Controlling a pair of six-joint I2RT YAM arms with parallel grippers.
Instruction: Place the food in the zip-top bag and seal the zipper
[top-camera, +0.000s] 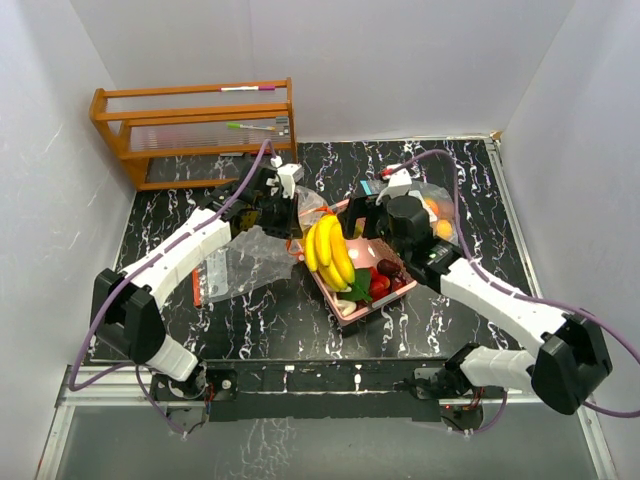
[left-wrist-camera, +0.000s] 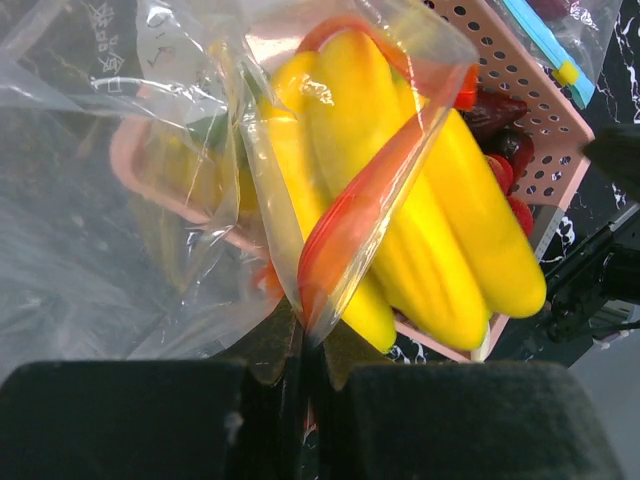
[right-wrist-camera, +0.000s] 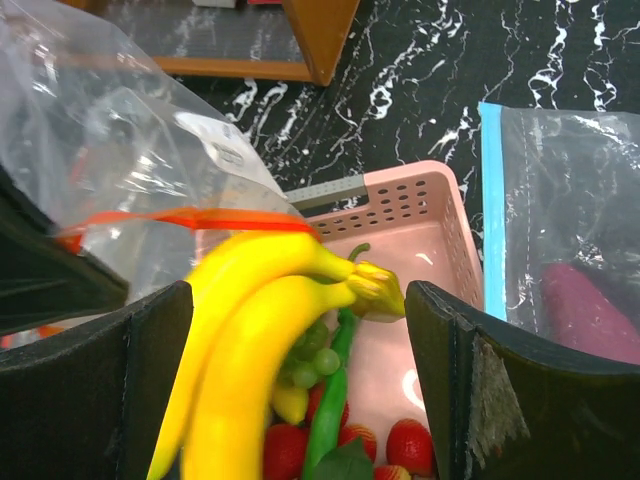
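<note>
My left gripper (top-camera: 294, 228) is shut on the edge of a clear zip bag (left-wrist-camera: 120, 250) with an orange zipper. A bunch of yellow bananas (top-camera: 328, 250) lies beside the bag's mouth, over the pink basket; in the left wrist view it shows behind the bag's film. My right gripper (top-camera: 362, 218) is open just above the bananas, a banana stem between its spread fingers in the right wrist view but apparently not gripped. The basket also holds strawberries (top-camera: 379, 284), a green leaf (top-camera: 355, 290) and grapes (right-wrist-camera: 312, 355).
A second filled bag (right-wrist-camera: 560, 200) with a blue zipper lies right of the basket. A wooden rack (top-camera: 195, 110) stands at the back left. The counter's front right (top-camera: 470, 320) is mostly clear beneath the right arm.
</note>
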